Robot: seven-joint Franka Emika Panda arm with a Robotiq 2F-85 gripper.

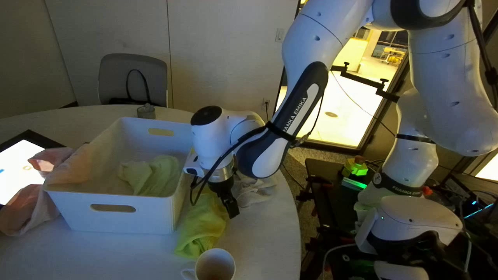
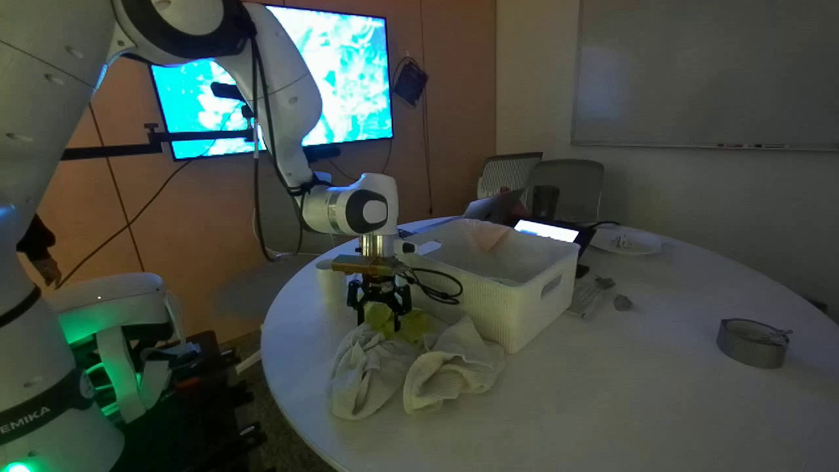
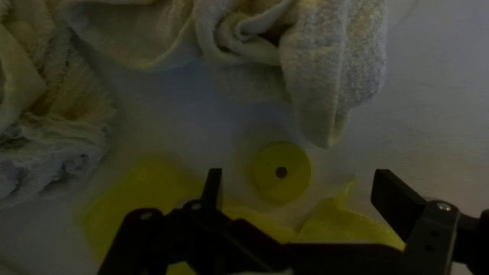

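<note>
My gripper points down with its fingers wide apart and nothing held between them. In exterior view 1 the yellow-green cloth [image 1: 200, 228] lies crumpled on the table, between the white box and the mug, and my gripper hangs at its right edge. The wrist view has part of this yellow cloth [image 3: 348, 224] below and between the fingers. Pale grey cloths [image 2: 456, 366] lie in front of the gripper in exterior view 2. The white box [image 1: 112, 219] stands beside the yellow cloth, with a light green cloth [image 1: 156, 175] inside and a pinkish cloth [image 1: 70, 170] draped over its left side.
A white mug [image 1: 214, 266] stands at the near edge in exterior view 1, close to the yellow cloth. The box wall rises right beside my arm. A tape roll [image 2: 753, 343] and a plate [image 2: 626, 241] lie farther off; the table's front right is clear.
</note>
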